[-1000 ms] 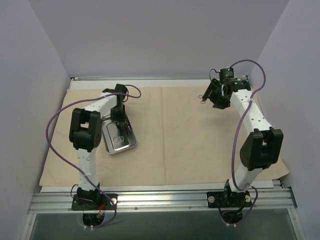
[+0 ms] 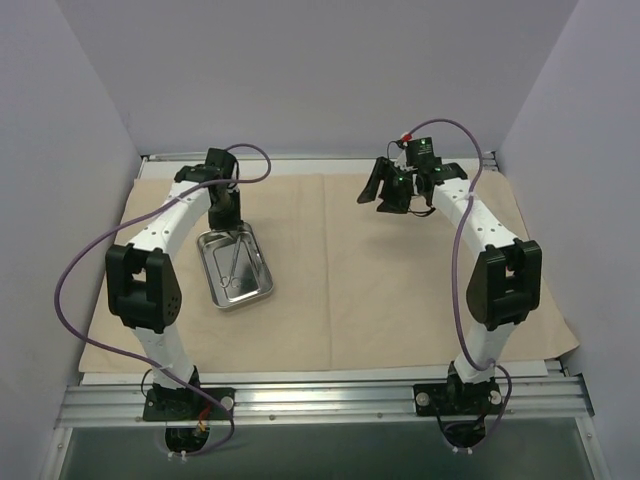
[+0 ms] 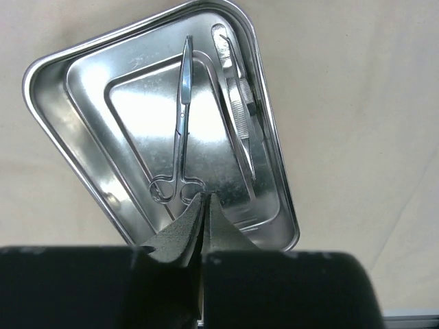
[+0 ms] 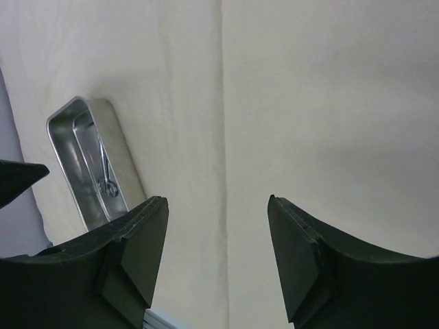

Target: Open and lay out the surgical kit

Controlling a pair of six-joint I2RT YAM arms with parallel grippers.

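Observation:
My left gripper (image 2: 228, 226) is over the steel tray (image 2: 256, 290); in the left wrist view its fingertips (image 3: 214, 212) are together, and whether anything is between them cannot be told. Scissors (image 3: 185, 89) with ring handles lie in the tray, handles toward the gripper, with tweezers (image 3: 240, 113) along the tray's right side. My right gripper (image 2: 376, 196) stands open at the upper right of the cloth, its fingers framing bare cloth in the right wrist view.
Beige cloth (image 2: 380, 300) covers the table, with a wide clear stretch in the middle and right. Grey walls bound both sides and the back. Purple cables loop over both arms.
My left arm has drawn back and shifted slightly left, showing more of the tray. My right arm has moved left toward the middle.

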